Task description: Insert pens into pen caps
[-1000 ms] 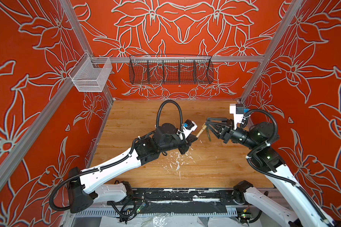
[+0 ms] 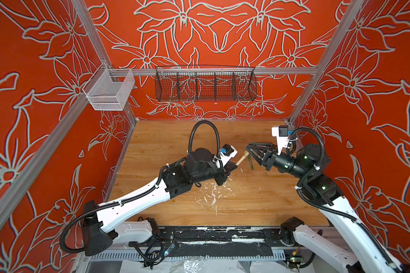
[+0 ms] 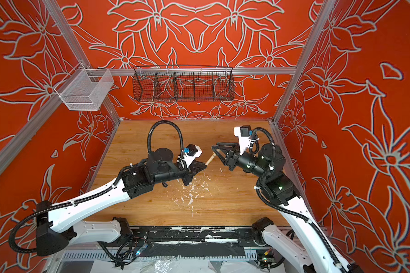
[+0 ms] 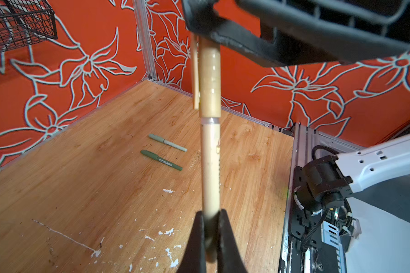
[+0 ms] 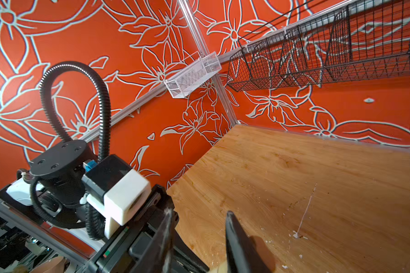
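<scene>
In the left wrist view a cream pen [image 4: 210, 168] with a cap end [image 4: 210, 77] stands upright in the fingers of my left gripper, which is shut on it. My right gripper is at the pen's upper end, its dark parts [image 4: 259, 41] overlapping that end in the left wrist view. Its fingers look apart in the right wrist view; whether they touch the pen is unclear. A green pen [image 4: 161, 160] and a pale green pen [image 4: 167, 142] lie apart on the wooden table [image 4: 100, 182].
A black wire basket [image 2: 205, 86] and a white basket [image 2: 109, 91] hang on the rails above the table. The table's back and left parts [image 2: 150, 136] are clear. White scraps or marks lie near the middle.
My right gripper has moved left. My left arm has not visibly moved.
</scene>
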